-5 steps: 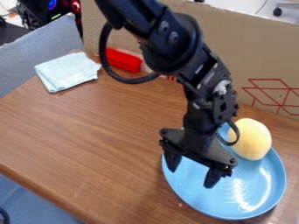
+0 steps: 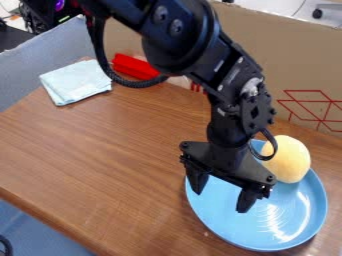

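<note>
My black gripper [image 2: 222, 195] hangs over the left part of a blue plate [image 2: 287, 225], its two fingers pointing down and apart, with nothing visible between them. Just behind and right of it, a round pale yellow object [image 2: 286, 155] rests on the back of the plate, partly hidden by the gripper's body.
A red object [image 2: 134, 66] lies at the back, partly behind my arm. A folded light cloth [image 2: 75, 82] is at the upper left. The wooden table [image 2: 94, 160] is clear on the left. A cardboard panel [image 2: 301, 70] stands behind.
Compared with a second ago, the upper part of my arm has moved slightly left and up. A second ago the gripper was in nearly this position, slightly lower.
</note>
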